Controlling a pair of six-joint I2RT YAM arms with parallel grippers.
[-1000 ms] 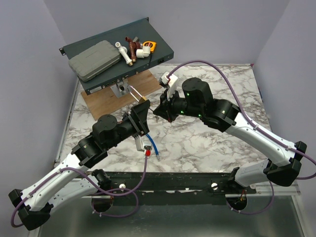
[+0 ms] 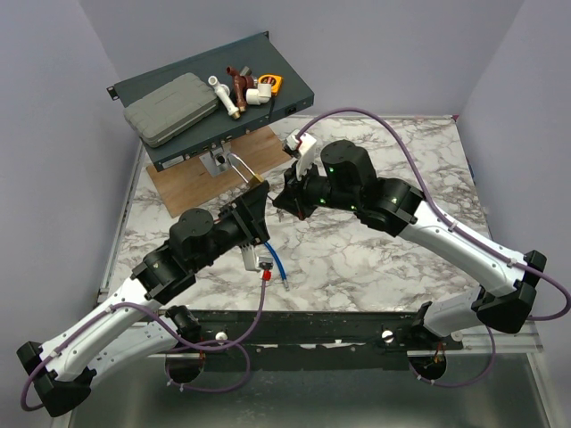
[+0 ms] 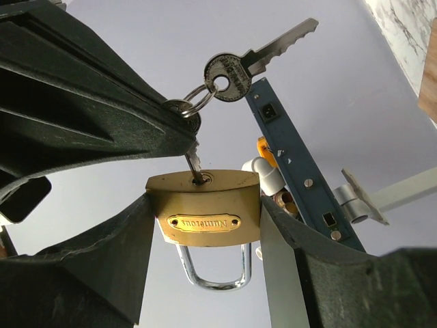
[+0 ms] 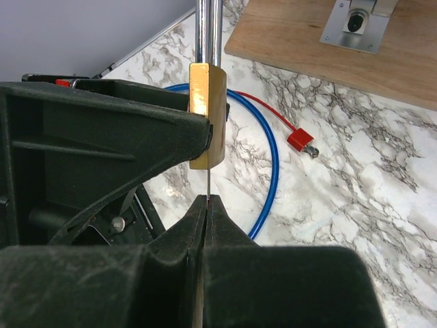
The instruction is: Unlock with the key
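A brass padlock (image 3: 205,222) is clamped between the fingers of my left gripper, its steel shackle (image 3: 217,283) pointing away from the keyhole side. Both shackle legs meet the body. My right gripper is shut on a thin key (image 4: 209,180), seen edge-on in the right wrist view. In the left wrist view that key's blade (image 3: 194,160) reaches the keyhole, its tip at or just inside the slot; the exact depth cannot be told. A second key (image 3: 229,76) dangles from a ring (image 3: 200,101), beside the right gripper's fingertip.
A dark shelf (image 2: 294,85) carrying a grey case (image 2: 171,109) and pipe fittings stands behind the grippers. On the marble table, a blue cable (image 4: 275,160) and a red connector (image 4: 300,139) lie below. The table's right side is clear.
My right gripper has shifted slightly left, towards the padlock, bringing the key closer. The left arm and padlock look nearly still.
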